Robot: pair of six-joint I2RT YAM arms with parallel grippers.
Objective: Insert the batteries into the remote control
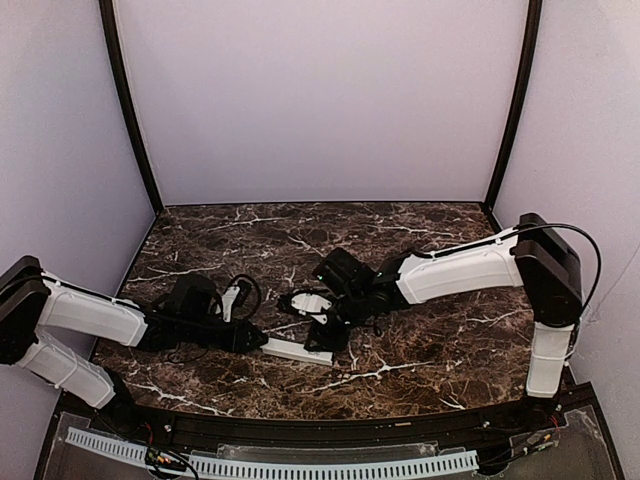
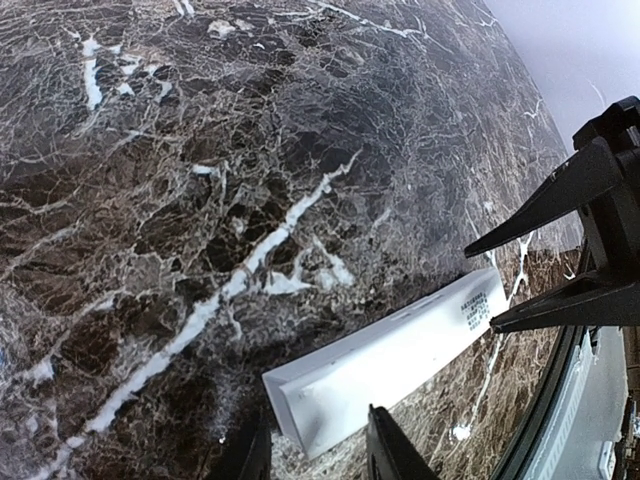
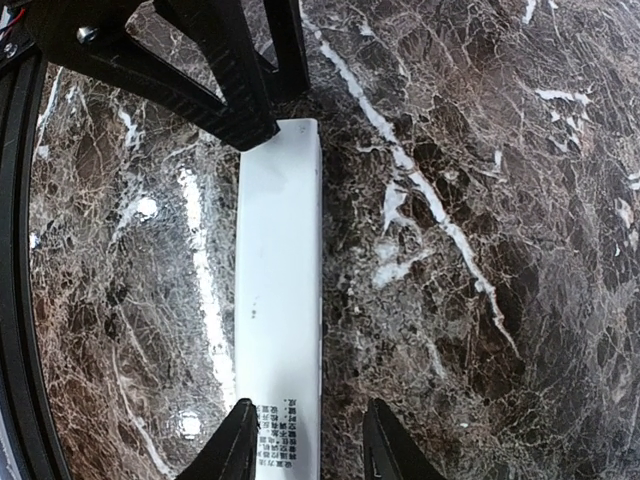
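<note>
A white bar-shaped remote [image 1: 290, 350] lies flat on the marble table near the front centre, printed label at one end; in the left wrist view it [image 2: 390, 355] runs diagonally, in the right wrist view [image 3: 278, 260] lengthwise. My left gripper [image 1: 255, 338] is low at its left end; its fingertips [image 2: 380, 430] appear part open at that end. My right gripper [image 1: 325, 340] is over the labelled right end, fingers apart, as the left wrist view shows, with that end between them. I see no batteries.
The marble table [image 1: 320, 230] is clear behind the arms and at the front right. Pale walls stand on three sides, and a dark rail [image 1: 330, 425] runs along the front edge.
</note>
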